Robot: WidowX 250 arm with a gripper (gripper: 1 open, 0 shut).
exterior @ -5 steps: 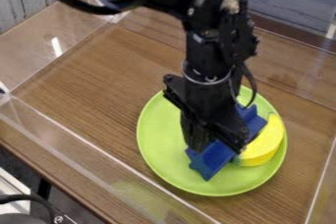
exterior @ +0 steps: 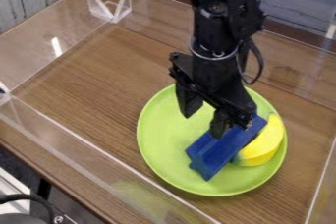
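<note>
The black robot gripper (exterior: pixel 210 110) hangs over a green plate (exterior: pixel 164 140), its fingers open, one near the plate's left-back part and one just at the blue object. A blue rectangular object (exterior: pixel 210 157) lies tilted on the plate's right half, its upper end partly behind the right finger. Beside it on the right is a yellow curved object (exterior: pixel 264 145), probably a banana, also on the plate. Whether the finger touches the blue object is unclear.
Wooden table top (exterior: pixel 79 100) is clear to the left of the plate. Clear plastic or glass edges run along the left and back. A black cable shows at the bottom-left corner.
The gripper has shifted slightly, rising a little from its position a second ago. The blue object and yellow object look nearly unmoved on the plate.
</note>
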